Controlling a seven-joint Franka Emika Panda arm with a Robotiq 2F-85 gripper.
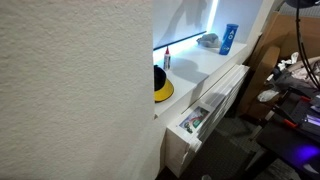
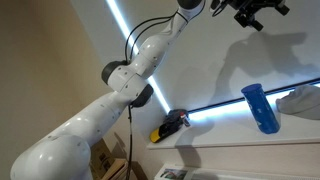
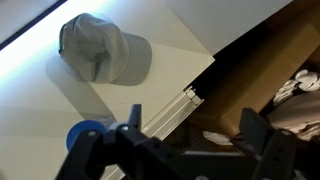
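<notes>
My gripper [image 2: 270, 18] is high above the white shelf at the upper right of exterior view 2, apart from everything on it. In the wrist view its dark fingers stand wide apart, the gripper open with nothing between them. A blue cup [image 2: 260, 108] stands on the shelf; the wrist view shows its round top [image 3: 84, 134] at lower left. Beside it lies a grey cap [image 3: 95, 48]. Farther along the shelf are a black and yellow cap [image 1: 163, 92] and a small red-tipped bottle [image 1: 167, 61].
Below the shelf, a white drawer [image 1: 184, 133] is pulled out, with small items inside. A cardboard box [image 3: 240, 78] and crumpled cloth [image 3: 300, 88] lie to the right in the wrist view. A dark table [image 1: 292, 145] stands at lower right. The shelf's middle is clear.
</notes>
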